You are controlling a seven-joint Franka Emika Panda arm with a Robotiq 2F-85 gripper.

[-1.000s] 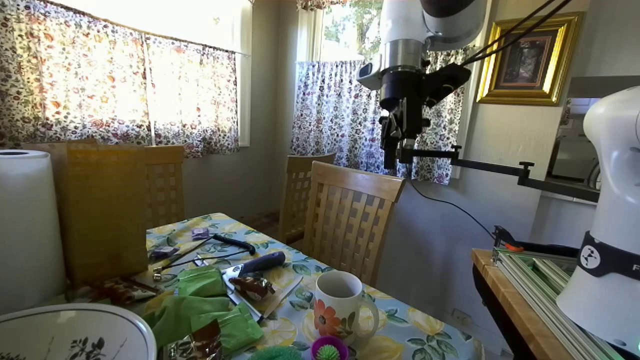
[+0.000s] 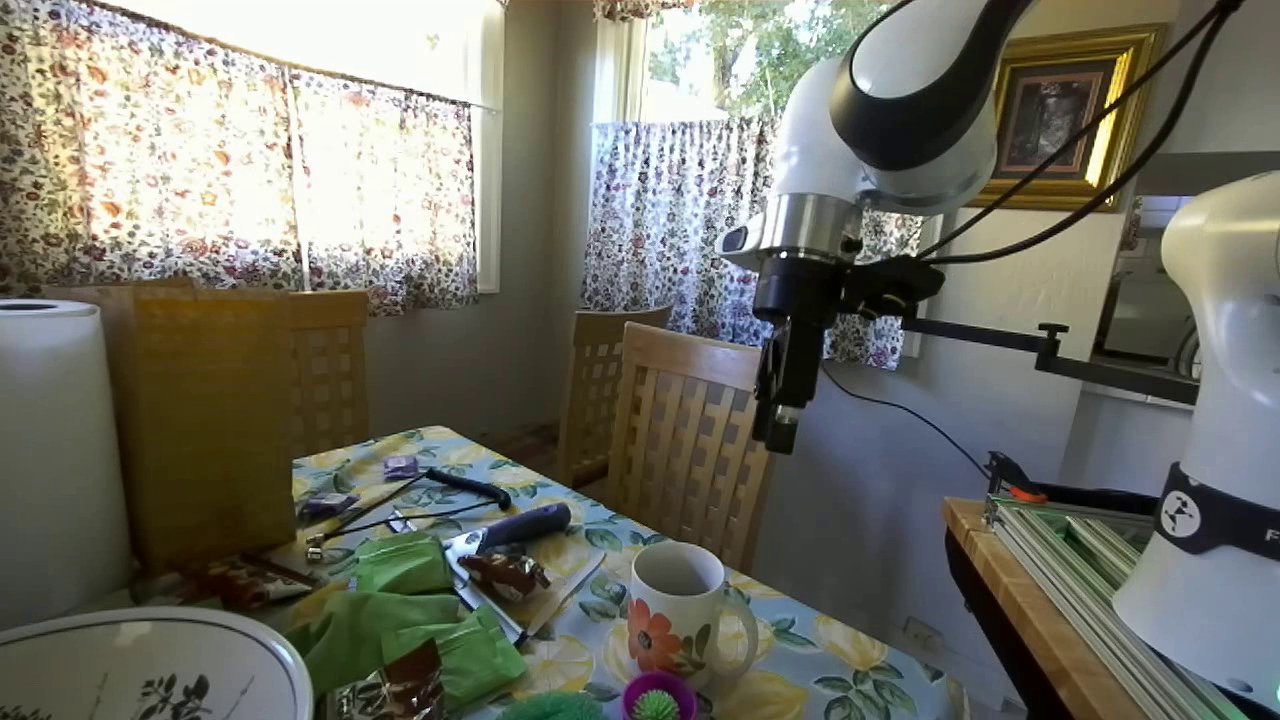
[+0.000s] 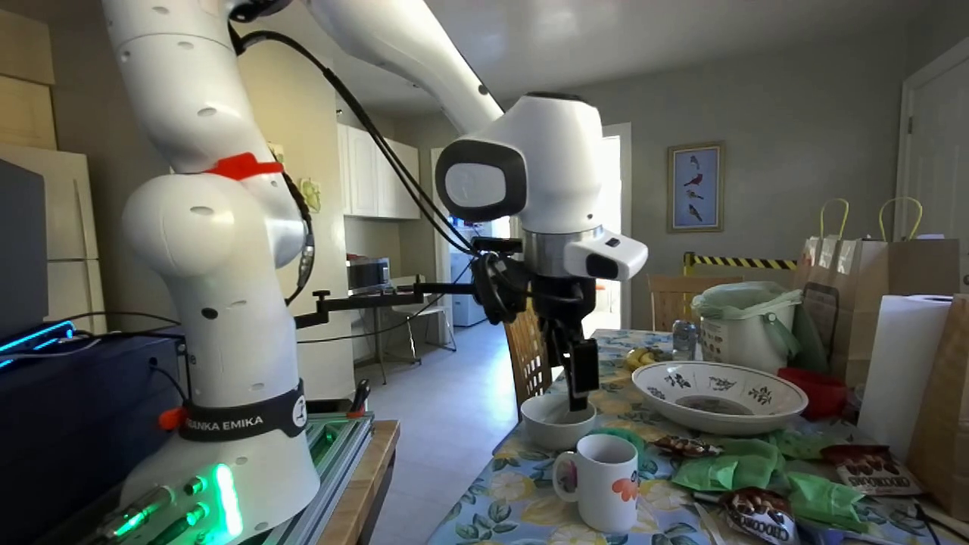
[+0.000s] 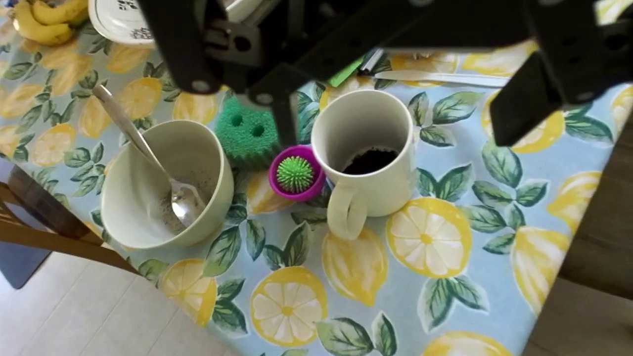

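Note:
A white mug (image 4: pixel 380 184) with a flower print, seen also in exterior view 1 as the mug (image 2: pixel 674 612), stands upright on the table with something dark at its bottom. Left of it in the wrist view is a white bowl (image 4: pixel 127 204) holding a metal spoon (image 4: pixel 133 133) that leans on its rim. Between them sit a small purple cup (image 4: pixel 297 194) with a spiky green ball inside and a green sponge (image 4: pixel 240 133). My gripper hangs above the table with its fingers wide apart; it is open and nothing shows between them.
Green packets (image 2: pixel 402 558), wrapped snacks and a dark-handled knife (image 2: pixel 528 524) crowd the table beyond the mug. A large patterned dish (image 3: pixel 718 421) and bananas (image 4: pixel 44 26) lie farther along. A chair (image 2: pixel 690 432) stands at the table's side. Cloth near the table's corner is bare.
The arm and gripper have come lower in exterior view 1, with the gripper's tilt slightly altered. The mug and other table items have stayed in place.

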